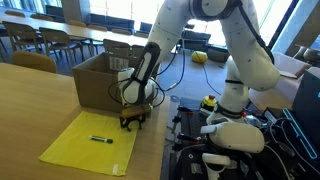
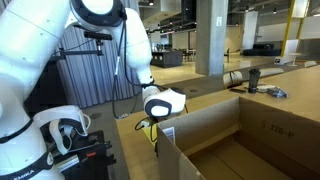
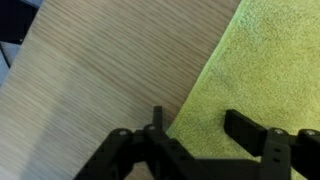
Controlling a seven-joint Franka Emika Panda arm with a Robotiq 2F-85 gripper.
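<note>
My gripper hangs low over the right edge of a yellow cloth point(image 1: 70, 146), its dark fingers spread apart. In the wrist view, only the cloth's edge and bare wood show between the fingertips; nothing is held. A small dark stick-like item point(image 1: 101, 139) lies on the cloth, to the left of the gripper in exterior view 1. Whether the fingertips touch the cloth cannot be told. Exterior view 2 shows the arm behind the box, with the fingers largely hidden.
An open cardboard box point(image 1: 92, 88) stands just behind the gripper; its tall wall point(image 2: 215, 125) is close to the arm. Bare wooden table point(image 1: 30, 105) lies free left of the cloth. Cables and a white device point(image 1: 235, 136) are at the right.
</note>
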